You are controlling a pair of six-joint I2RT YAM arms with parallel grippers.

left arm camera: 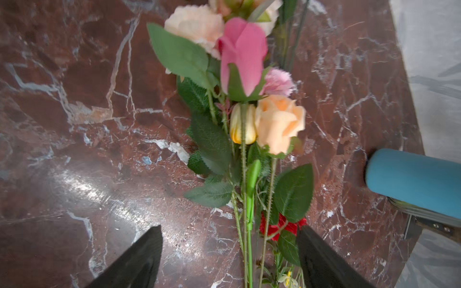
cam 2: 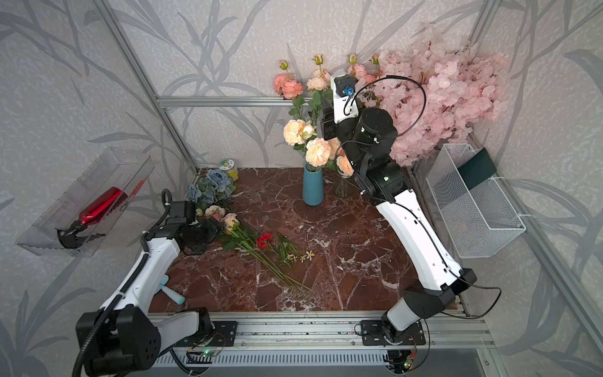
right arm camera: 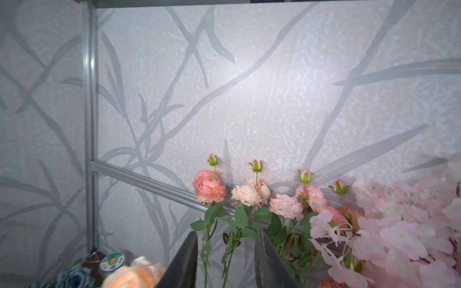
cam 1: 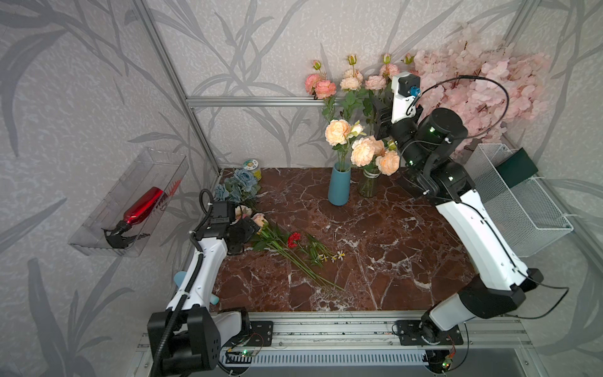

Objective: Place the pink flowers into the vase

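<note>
Several pink-headed flowers [right arm camera: 209,187] stand upright along the back wall, above and behind the blue vase [cam 1: 339,185] that holds cream blooms. Beside it is a clear glass vase [cam 1: 368,184]. High in front of these stems my right gripper is part open; stems show through the gap, apparently beyond its fingers. At the left, a bunch of loose flowers lies on the table, with a deep pink bud [left arm camera: 244,55], a small pale pink bloom [left arm camera: 277,81] and a peach rose [left arm camera: 280,122]. My left gripper is open above their stems, holding nothing.
Pink blossom branches [cam 1: 483,88] crowd the back right corner. A white mesh basket [cam 1: 515,207] hangs at the right, a clear bin [cam 1: 128,207] at the left. Blue flowers [cam 1: 238,185] lie at the back left. The table's right half is fairly clear.
</note>
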